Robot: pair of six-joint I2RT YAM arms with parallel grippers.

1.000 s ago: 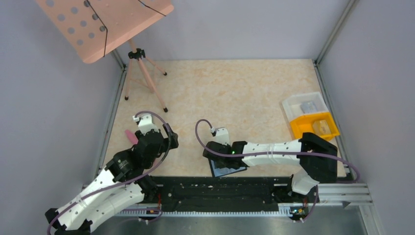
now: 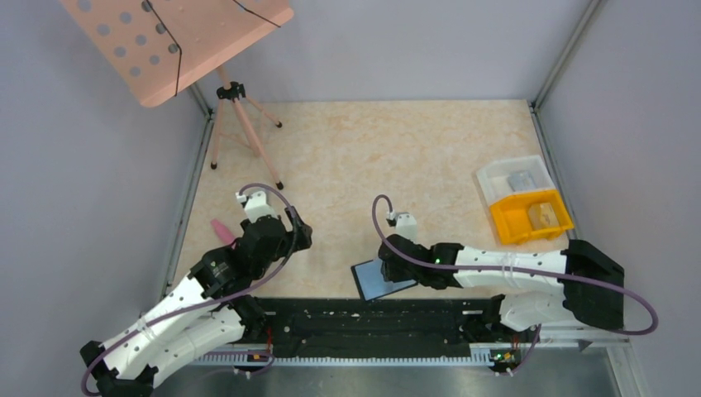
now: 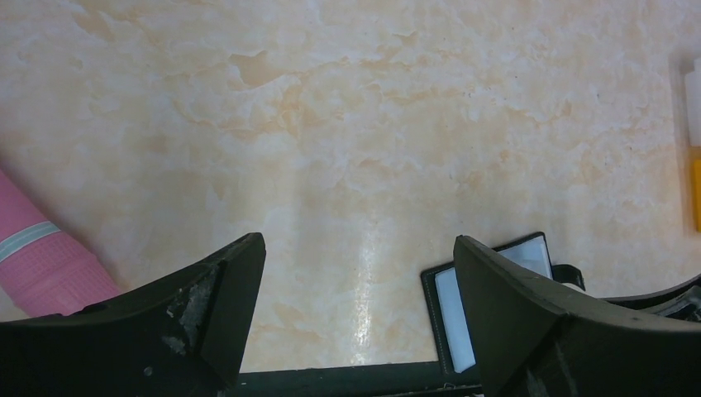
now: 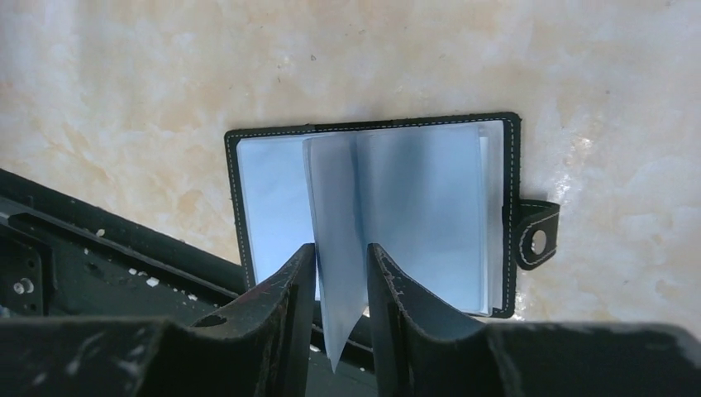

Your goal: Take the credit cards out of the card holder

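Observation:
The card holder (image 4: 508, 273) lies unfolded on the table, with dark stitched edges and pale bluish plastic sleeves. One translucent sleeve (image 4: 337, 240) stands up from its middle, reaching down into the gap of my right gripper, whose fingers are apart and not pinching it. No separate credit card can be made out; the pale leaves all look like sleeves. In the left wrist view the holder (image 3: 428, 285) shows partly behind a finger. My left gripper is wide open over bare table, left of the holder.
A pink cloth-like roll (image 3: 50, 256) lies at the left. White (image 2: 489, 178) and yellow (image 2: 506, 236) bins stand at the right. A pink stand (image 2: 248, 128) occupies the back left. The table's middle is free; its dark front edge (image 4: 116, 240) runs close by the holder.
My right arm has shifted to the right over the card holder, uncovering its left part. The left arm has drifted slightly to the right.

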